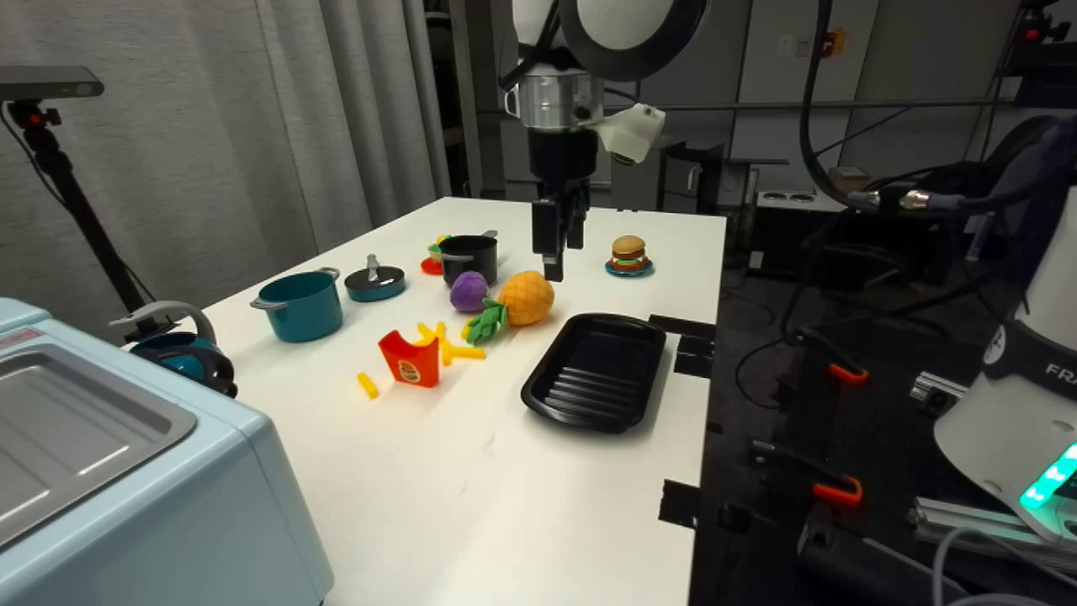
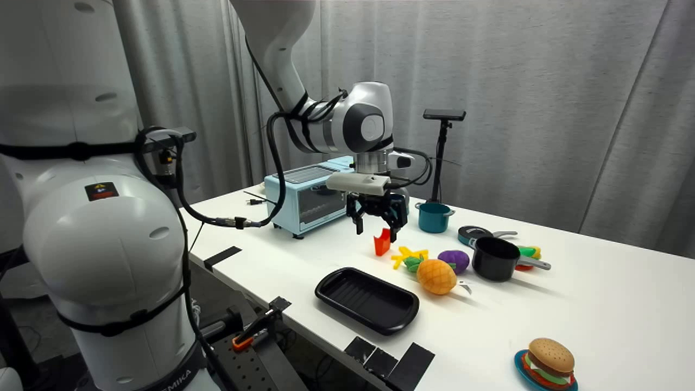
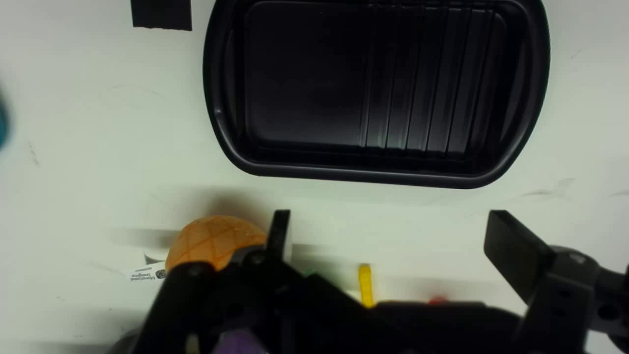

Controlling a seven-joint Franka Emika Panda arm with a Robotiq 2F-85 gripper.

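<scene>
My gripper is open and empty, held in the air above the table; its two fingers stand wide apart in the wrist view. Above the fingers in that view lies the black ridged tray [image 3: 306, 76], empty. The orange pineapple toy [image 3: 212, 239] shows beside the left finger, partly covered by it. Close to the pineapple in exterior view 1 is a purple toy eggplant [image 1: 469, 292]. Yellow toy fries [image 1: 459, 352] lie loose near the red fries box [image 1: 411, 362]. In exterior view 2 the gripper hangs over the area around the red box [image 2: 382, 243].
A teal pot [image 1: 305, 306], its lid [image 1: 374, 286] and a black saucepan [image 2: 495, 259] stand toward the curtain side. A toy burger [image 2: 550, 359] on a teal plate is at the other end. A light blue toaster oven [image 1: 182, 485] fills the near left. Table around the tray is mostly clear.
</scene>
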